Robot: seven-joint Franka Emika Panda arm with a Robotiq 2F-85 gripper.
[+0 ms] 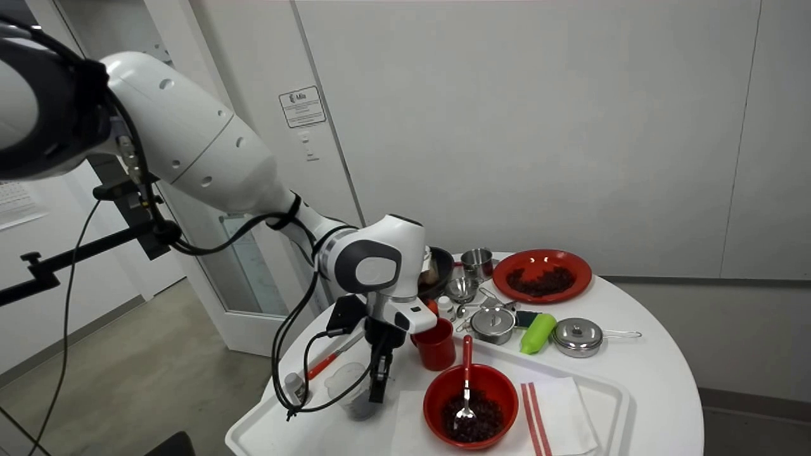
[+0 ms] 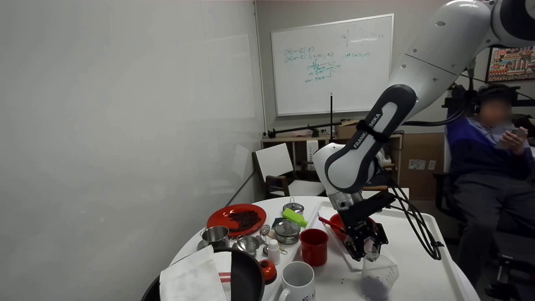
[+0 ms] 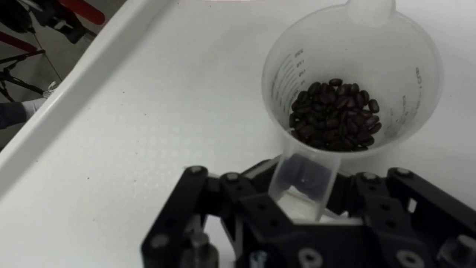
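A clear measuring cup (image 3: 401, 58) with dark beans (image 3: 334, 116) at its bottom fills the upper right of the wrist view. My gripper is shut on the cup's translucent handle, which stands between the dark fingers. Exterior view 2 shows the same cup (image 2: 381, 276) below and beside my gripper (image 2: 370, 246), tilted a little. In exterior view 1 the cup (image 1: 357, 391) is partly behind cables, left of the gripper (image 1: 377, 387). Whether its base touches the tray is hard to tell.
On the white tray (image 1: 617, 414), a red bowl (image 1: 505, 391) of beans holds a spoon (image 1: 467, 380), beside a striped cloth (image 1: 566, 414). A red mug (image 1: 435, 346) stands close behind my gripper. Pots and a red plate (image 1: 581, 281) of beans lie farther back.
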